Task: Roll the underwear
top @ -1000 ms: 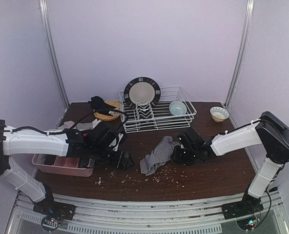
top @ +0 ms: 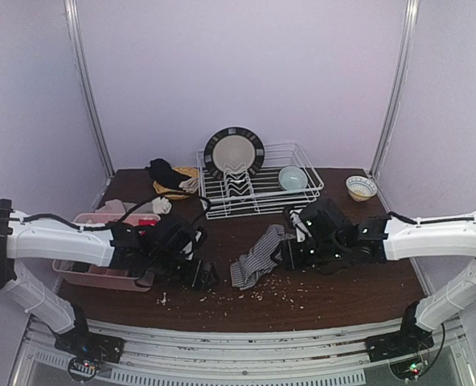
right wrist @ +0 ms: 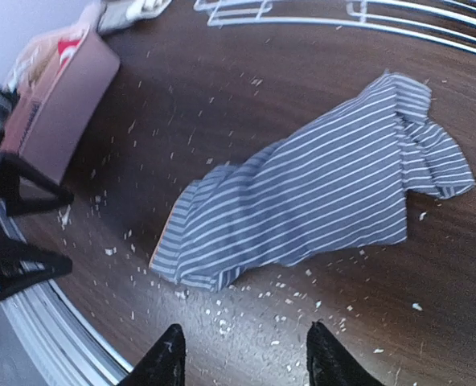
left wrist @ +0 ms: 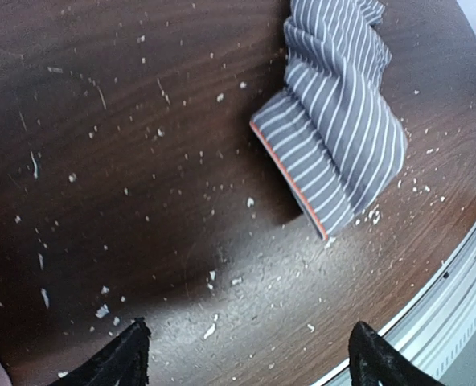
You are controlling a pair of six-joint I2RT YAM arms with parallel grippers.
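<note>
Grey-and-white striped cloth (top: 256, 256) lies loosely folded and crumpled on the wooden table, centre front; its orange-edged end (left wrist: 306, 169) faces left. My left gripper (top: 207, 275) stands open to the left of it, and in the left wrist view nothing is between its fingers. My right gripper (top: 283, 254) is open at the garment's right side; in the right wrist view its fingertips sit below the cloth in the picture, holding nothing.
A pink bin (top: 101, 277) stands at the left. A white dish rack (top: 254, 205) with plate and bowl is behind; a patterned bowl (top: 361, 188) sits back right. Small white crumbs litter the front table, which is otherwise clear.
Both arms have shifted in the last second. Since about a second ago my right gripper has shifted beside the cloth and my left has moved slightly lower.
</note>
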